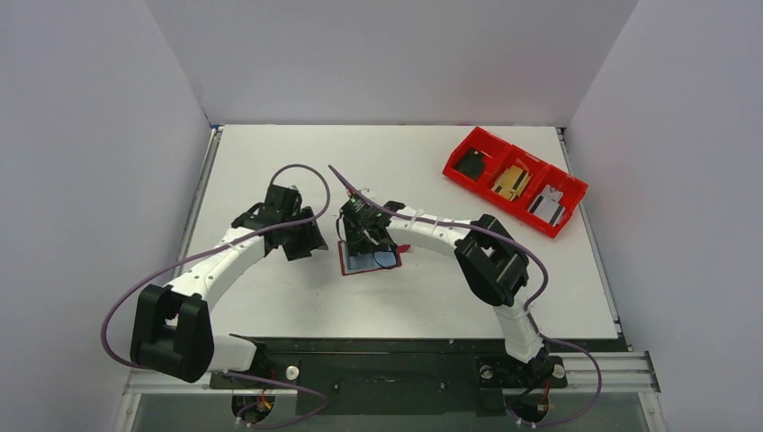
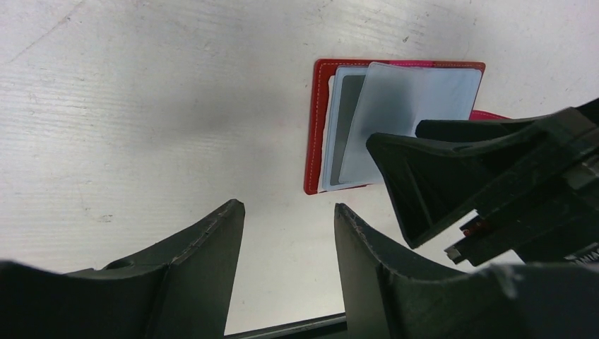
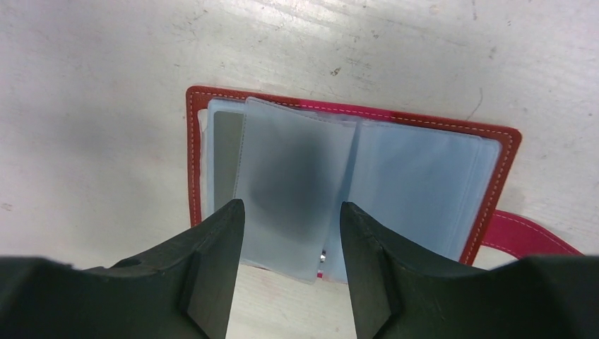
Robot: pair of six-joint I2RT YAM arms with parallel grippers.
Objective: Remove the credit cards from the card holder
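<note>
The red-edged card holder [image 3: 498, 180] lies spread open on the white table, with pale translucent sleeves [image 3: 293, 176] inside. Toward its left side, a greyish strip [image 3: 227, 150] shows beside a sleeve flap; whether it is a card I cannot tell. Over the holder hovers my right gripper, open, nothing between its fingers; in the top view it covers part of the holder. My left gripper stands open and empty to the left of the holder, clear of it.
At the back right stands a red tray [image 1: 576, 200] with three compartments, holding dark, yellow and grey-white cards. A red strap [image 3: 526, 233] sticks out from the holder's right side. Bare table [image 1: 432, 306] lies in front.
</note>
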